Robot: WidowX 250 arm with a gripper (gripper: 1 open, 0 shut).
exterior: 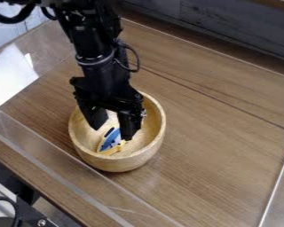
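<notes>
My black gripper (113, 122) reaches down from the top left into a round wooden bowl (148, 147), its dark fingers apart over the bowl's inside. Beneath it, in the bowl, lies a small blue object (109, 139) with pale yellow and dark parts, partly hidden by the gripper. Whether the fingers touch it I cannot tell.
The wooden table (216, 151) is bare to the right and behind the bowl. A dark grey wall (216, 31) runs along the back. The table's front left edge is close to the bowl, with dark hardware below it.
</notes>
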